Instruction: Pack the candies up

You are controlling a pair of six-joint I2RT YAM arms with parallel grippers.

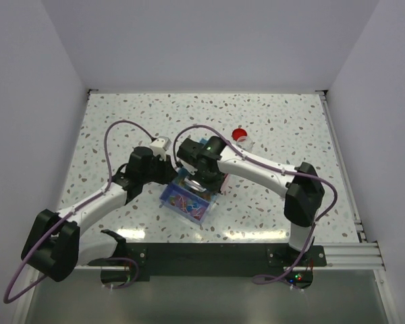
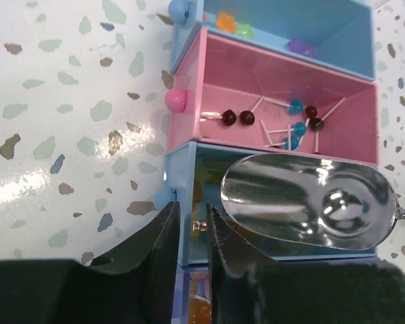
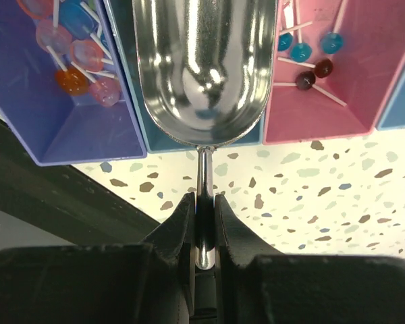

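My right gripper is shut on the thin handle of a shiny metal scoop (image 3: pixel 202 74), whose bowl looks empty. In the left wrist view the scoop (image 2: pixel 310 196) hangs over the light blue middle bin (image 2: pixel 189 175), hiding much of its inside. My left gripper stands partly open at that bin's left wall, a finger on either side in view; contact cannot be told. Lollipops (image 2: pixel 293 111) with brown and blue heads lie in the pink bin (image 2: pixel 189 121). The purple bin (image 3: pixel 88 135) holds pink, blue and orange lollipops (image 3: pixel 86 54).
A clear jar (image 1: pixel 246 143) stands behind the right arm, beside a red lid (image 1: pixel 239 133). Another blue bin (image 2: pixel 290 27) with small coloured candies adjoins the pink one. Speckled table (image 1: pixel 290 121) lies free at the back and sides.
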